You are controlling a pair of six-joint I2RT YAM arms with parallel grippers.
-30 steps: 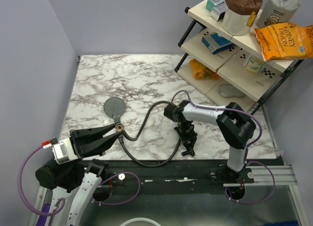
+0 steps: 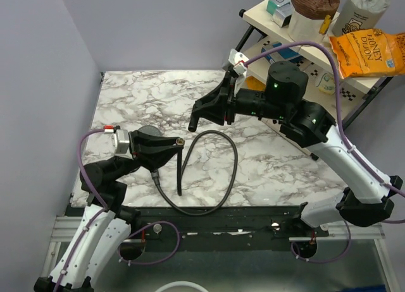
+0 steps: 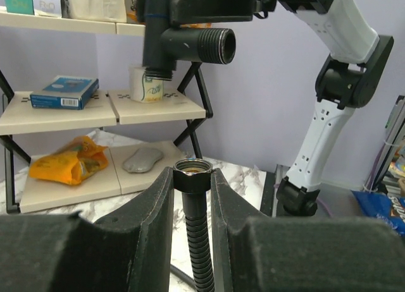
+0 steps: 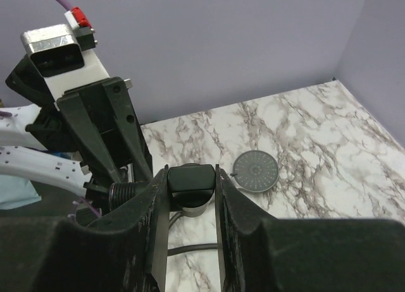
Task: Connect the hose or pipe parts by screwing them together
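Observation:
My left gripper is shut on the upright end of the black ribbed hose [image 3: 198, 254], its threaded metal mouth [image 2: 180, 141] facing up. My right gripper is shut on a black T-shaped pipe fitting, held raised; in the left wrist view the fitting [image 3: 196, 45] shows one threaded port sideways and one downward, above and near the hose end but apart from it. The rest of the hose [image 2: 234, 165] loops on the marble worktop, running to the grey shower head [image 4: 255, 171].
A shelf unit [image 3: 57, 112] with bags, boxes and a cup stands at the back right, close behind the right arm. The back left of the marble worktop [image 2: 139, 93] is clear. The dark front edge [image 2: 209, 211] lies below the loop.
My right arm has risen from low at the worktop's front right toward the middle with the fitting. My left gripper has moved right and back, lifting the hose end toward it.

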